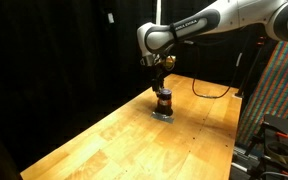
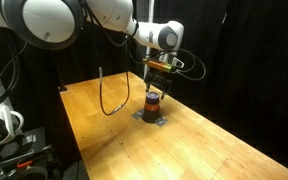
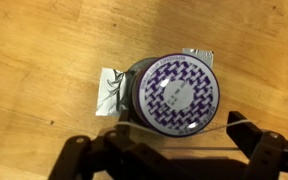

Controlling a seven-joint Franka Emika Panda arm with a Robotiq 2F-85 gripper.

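A dark cylindrical stack with an orange-red band (image 2: 152, 107) stands upright on the wooden table. From above, in the wrist view, its round top (image 3: 179, 95) shows a purple-and-white patterned rim around a pale centre. Silvery strips (image 1: 163, 118) stick out at its base, flat on the table. My gripper is open above the stack, its dark fingers spread to either side of the near part of the top. A thin pale line runs across between them. Whether the fingertips reach down to the stack's height cannot be told.
Bare wooden table (image 2: 209, 150) surrounds the stack on most sides. Black curtains (image 1: 64, 70) hang behind the table. A black cable (image 1: 212, 96) loops from the arm at the right in exterior view 1.
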